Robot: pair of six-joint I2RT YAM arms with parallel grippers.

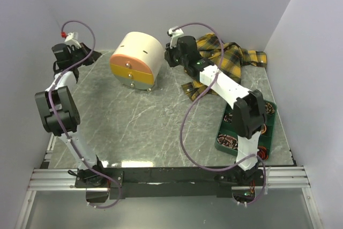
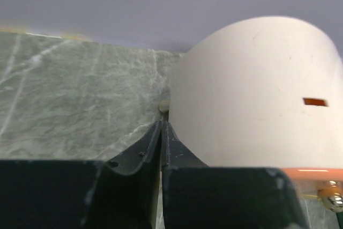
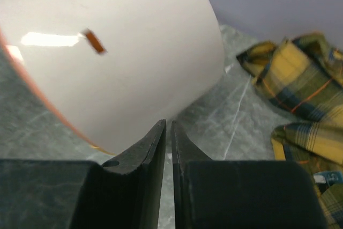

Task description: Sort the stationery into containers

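A rounded cream cabinet (image 1: 139, 52) with orange, yellow and grey drawers and small knobs stands at the back centre-left. My left gripper (image 1: 97, 54) is just left of it; in the left wrist view its shut fingertips (image 2: 169, 132) are by the cabinet's cream side, nothing visible between them. My right gripper (image 1: 167, 56) is to the cabinet's right; in the right wrist view its shut fingertips (image 3: 159, 130) point toward the cream side, nothing visible between them.
A yellow plaid cloth (image 1: 228, 65) lies at the back right. A green compartment tray (image 1: 225, 130) holding coiled items is at the right, partly under the right arm. The front middle of the table is clear.
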